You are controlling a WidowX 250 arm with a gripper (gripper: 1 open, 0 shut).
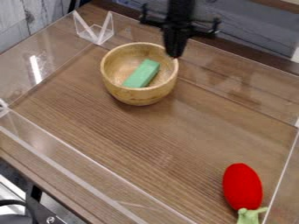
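Note:
A wooden bowl (122, 91) sits in the upper left of the camera view with a green block (142, 73) lying inside it. My gripper (177, 37) is at the top, just beyond the bowl's back rim and above it, blurred; it looks shut, with nothing visible between its fingers. A red object with a pale green top (242, 185) lies at the lower right of the table.
A clear wire-like holder (93, 26) stands at the upper left. The wooden table (117, 157) is otherwise clear in the middle and right. A black cable lies at the bottom left corner.

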